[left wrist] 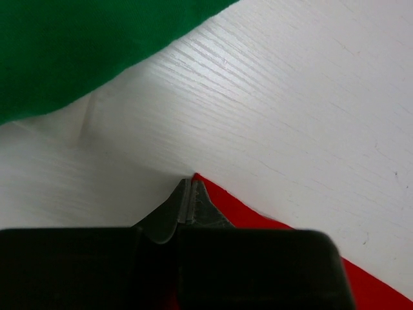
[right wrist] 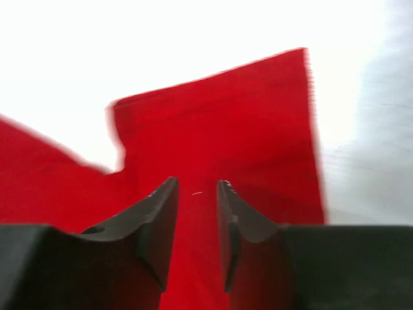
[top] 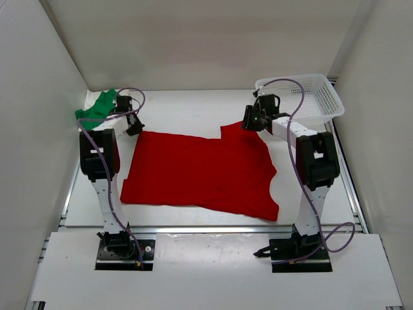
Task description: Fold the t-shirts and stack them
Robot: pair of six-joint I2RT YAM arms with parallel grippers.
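A red t-shirt [top: 200, 169] lies spread flat across the middle of the table. At its far left corner my left gripper [top: 139, 129] is shut on the cloth; in the left wrist view the red tip [left wrist: 199, 176] pokes out between the closed fingers. My right gripper [top: 246, 119] hovers over the sleeve at the far right of the shirt. In the right wrist view that sleeve [right wrist: 219, 110] spreads out ahead of the parted fingers, with no fabric gripped between them.
Green cloth [top: 101, 110] and white cloth lie at the back left, close to my left arm. A white perforated basket [top: 322, 97] stands at the back right. Bare table [top: 187, 110] shows behind the shirt.
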